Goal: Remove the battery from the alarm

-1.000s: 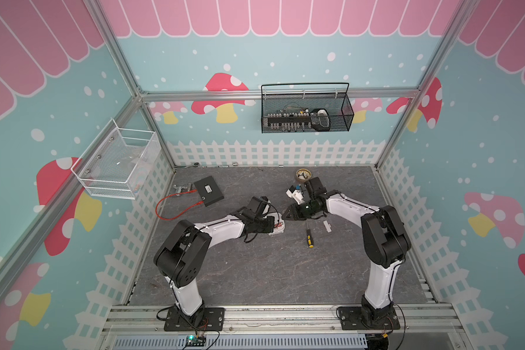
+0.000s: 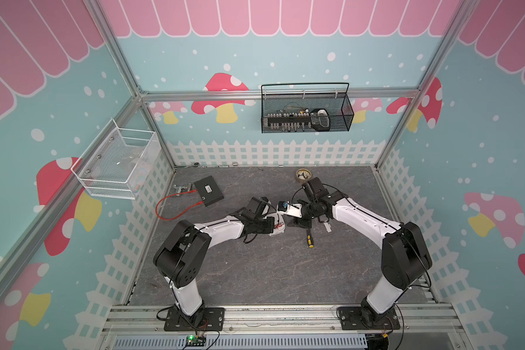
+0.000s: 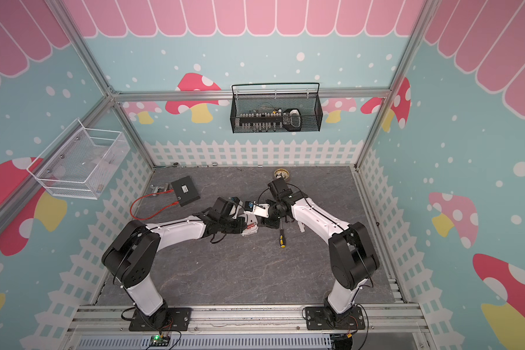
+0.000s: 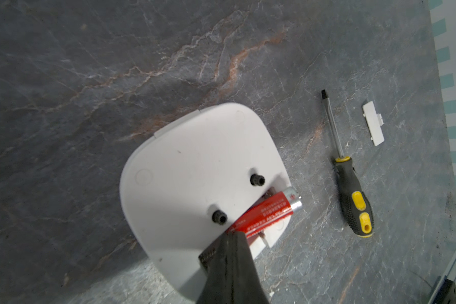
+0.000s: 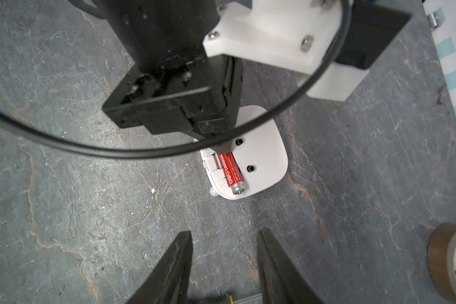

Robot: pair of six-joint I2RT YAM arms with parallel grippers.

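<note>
The white alarm [image 4: 187,172] lies back-up on the table, with a red battery [image 4: 262,212] in its compartment, one silver end tilted out at the edge in the left wrist view. My left gripper is shut, its tips over the battery's other end. My right gripper stands open above the table near the alarm, nothing between its fingers. The detached white battery cover [image 4: 372,123] and a yellow-black screwdriver [image 4: 354,202] lie to the right of the alarm.
A grey box [image 2: 207,189] with a red cable lies at the back left. A tape roll [image 5: 448,258] sits at the back, behind the right arm. The front of the table [image 2: 262,274] is clear. Wire baskets [image 2: 306,122] hang on the walls.
My right arm has shifted its pose, its wrist turned and the upper arm swung rightward. My left arm looks unmoved.
</note>
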